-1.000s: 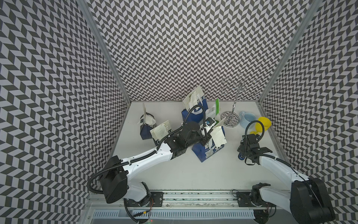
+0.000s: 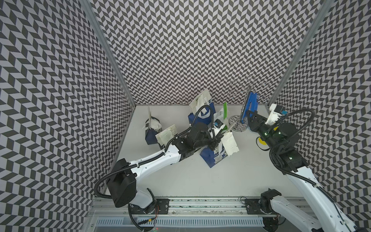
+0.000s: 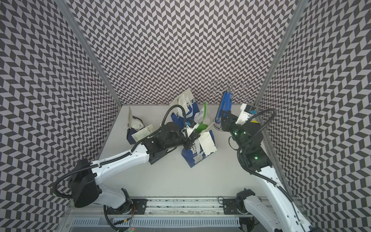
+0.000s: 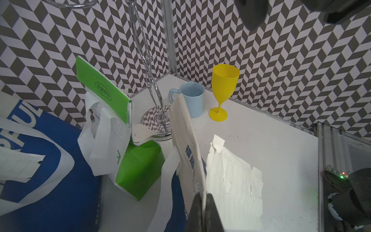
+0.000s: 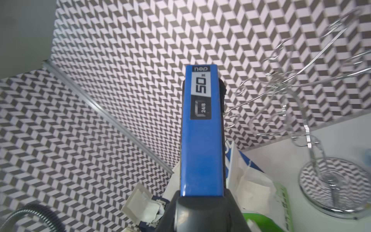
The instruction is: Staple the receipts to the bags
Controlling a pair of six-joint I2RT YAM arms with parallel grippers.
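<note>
A blue-and-white paper bag point(image 2: 210, 157) stands near the middle of the table. My left gripper is shut on the thin upper edge of this bag, and a pale torn receipt point(image 4: 235, 185) hangs right beside that edge. The blue stapler point(image 5: 202, 154) is up in the air with my right gripper shut around its lower end. In the top left view the stapler point(image 2: 251, 102) stands nearly upright by the wire stand, to the right of the held bag and apart from it.
A chrome wire stand point(image 4: 157, 116), a light blue mug point(image 4: 196, 98) and a yellow goblet point(image 4: 223, 83) occupy the right back. Close to the held bag are a green-and-white bag point(image 4: 119, 147) and another blue bag point(image 3: 185, 112). Smaller bags point(image 2: 151, 135) stand at left. The front table is clear.
My right arm has swung forward, bringing the stapler from low at the right up beside the wire stand. The left gripper and its bag have shifted slightly right.
</note>
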